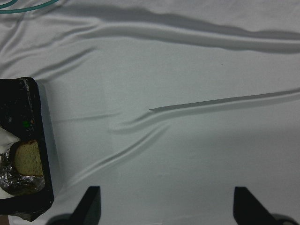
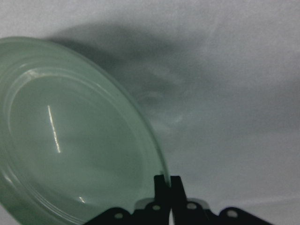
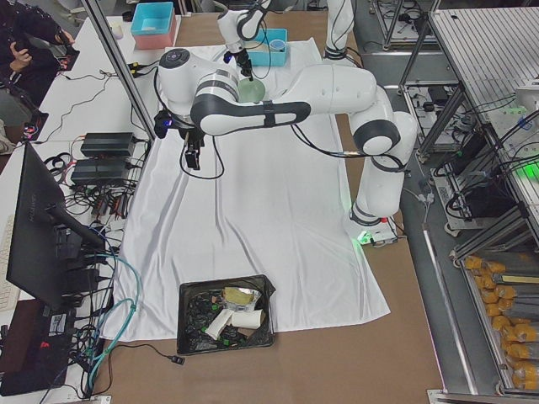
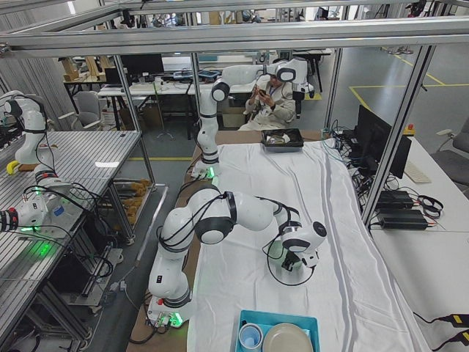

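Observation:
A green plate (image 2: 75, 131) is held at its rim by my right gripper, shut on it low over the white cloth; that arm (image 4: 220, 220) reaches from the near side in the camera right view. My left gripper is open above the cloth (image 1: 197, 140), with nothing between its fingers. A black bin (image 3: 189, 328) holding white rolled items and a yellow piece in foil stands at the cloth's end; it also shows at the left of the left wrist view.
A blue tub (image 4: 311, 334) with a beige plate (image 4: 286, 345) and a cup (image 4: 250, 338) sits beyond the right arm. A monitor and cables line the table side. Much of the cloth's middle is clear.

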